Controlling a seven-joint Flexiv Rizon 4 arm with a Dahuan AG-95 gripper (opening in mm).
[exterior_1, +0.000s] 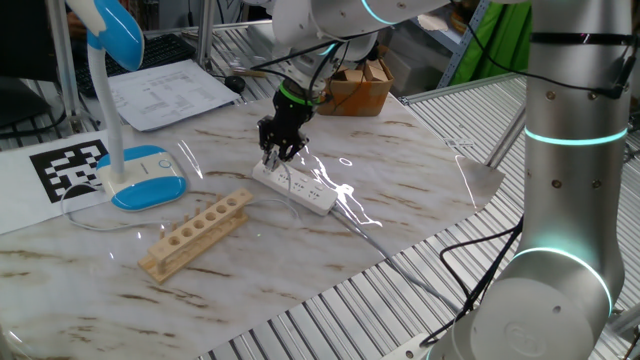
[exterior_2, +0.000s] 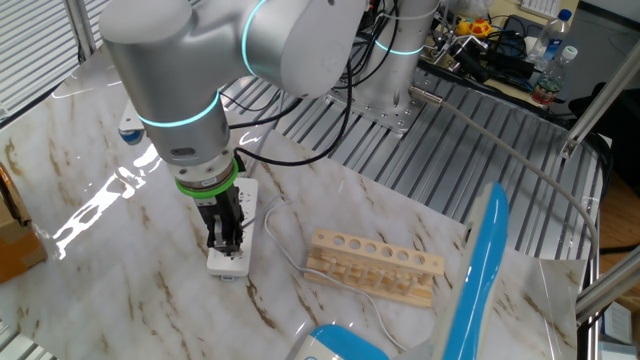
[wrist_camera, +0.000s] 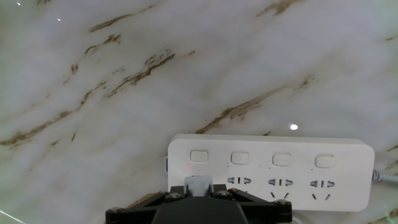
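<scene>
A white power strip (wrist_camera: 273, 149) lies on the marble-patterned table, with a row of switches and sockets along its top. My gripper is over its left-end socket in the wrist view, with a pale plug (wrist_camera: 199, 183) held between the two fingertips. The same end of the strip (exterior_1: 314, 193) is under the gripper (exterior_1: 271, 160) in exterior view 1, and a thin white cord trails from there. In exterior view 2, the gripper (exterior_2: 228, 246) points down at the strip's near end. The fingers hide the socket, so how deep the plug sits cannot be told.
A wooden test-tube rack (exterior_1: 200, 232) and a blue-and-white desk lamp (exterior_1: 145, 180) stand on the table. The thin cord (exterior_2: 292, 258) runs past the rack. Behind the gripper is a cardboard box (exterior_1: 357, 92). Bare tabletop surrounds the strip.
</scene>
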